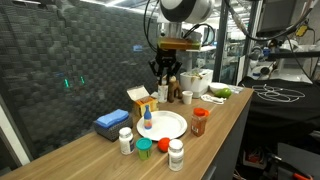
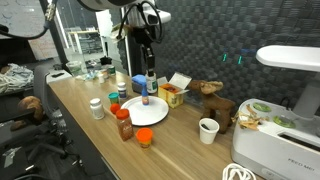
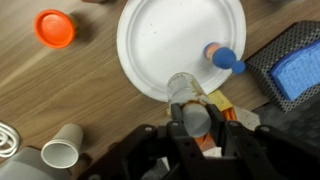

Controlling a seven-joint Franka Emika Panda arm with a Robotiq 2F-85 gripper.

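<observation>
A small pale bottle with a whitish cap (image 3: 196, 121) is held in my gripper (image 1: 163, 75), whose fingers close on its upper part. In exterior view 1 the bottle (image 1: 163, 91) hangs clear of the table, level with the back of the scene. Exterior view 2 shows the bottle (image 2: 151, 83) near the back side of the round white plate (image 2: 146, 112). From the wrist, the plate (image 3: 150, 55) fills the upper middle, below the bottle. A blue-capped bottle (image 3: 222, 57) stands on the plate toward one edge.
An open orange box (image 1: 141, 98) and a dark basket with blue cloth (image 1: 113, 121) stand behind the plate. Jars, including a red-lidded one (image 1: 199, 122), line the front. A brown toy animal (image 2: 212, 103) and a white cup (image 2: 208, 131) sit nearby.
</observation>
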